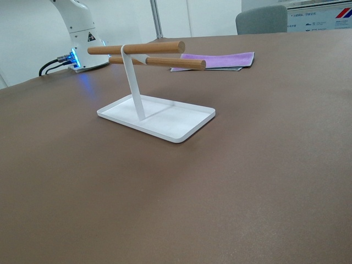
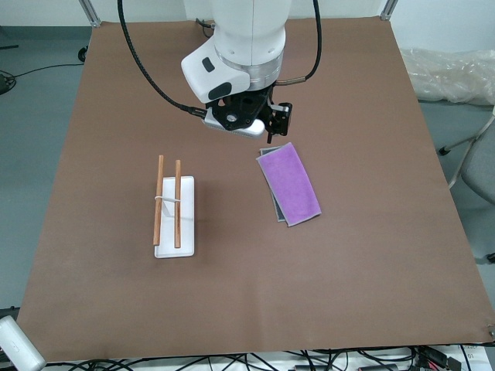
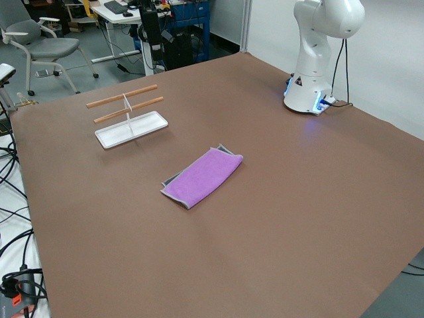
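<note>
A purple cloth [image 2: 289, 182] with a grey cloth under it lies flat on the brown table, right of centre in the left view and central in the right view [image 3: 202, 177]. Left of it stands a white rack with a tray base [image 2: 186, 236] and two wooden bars [image 1: 148, 48]. My gripper [image 2: 269, 131] hangs over the back half of the table in the left view, above and behind the cloths and apart from them; whether its fingers are open or shut is unclear. The top and right views show the arm's base but not the gripper.
The brown table [image 2: 325, 286] is mostly bare, with free room in front of and right of the cloths. Cables [image 2: 247, 363] run along the near edge beyond the tabletop. A grey chair [image 2: 483, 162] stands off the table's right side in the left view.
</note>
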